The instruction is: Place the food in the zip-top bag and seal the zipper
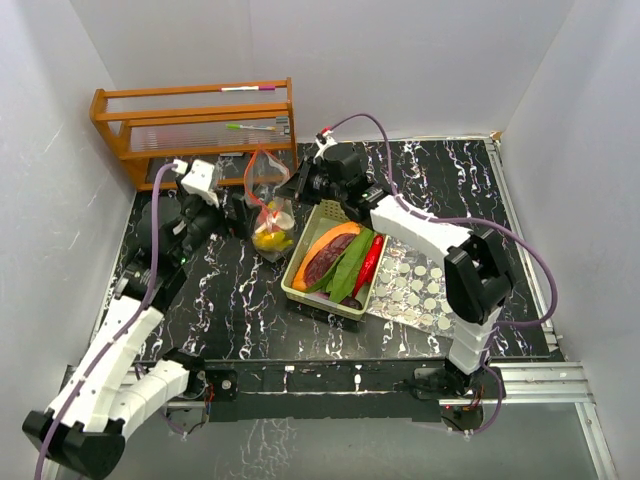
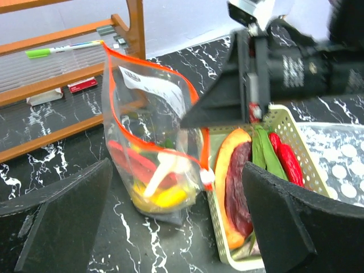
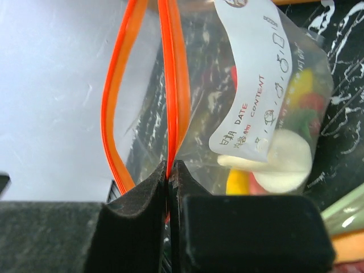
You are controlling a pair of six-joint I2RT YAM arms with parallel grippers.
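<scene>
The zip top bag stands upright with yellow, red and white food inside, its orange zipper open in the left wrist view. My right gripper is shut on the bag's zipper edge at the top. My left gripper is open, left of the bag and apart from it, with nothing between its fingers. The green basket beside the bag holds an orange piece, a dark red piece, green leaves and a red pepper.
A wooden rack with pens stands at the back left. A sheet with white discs lies right of the basket. The dark counter is clear at the front left.
</scene>
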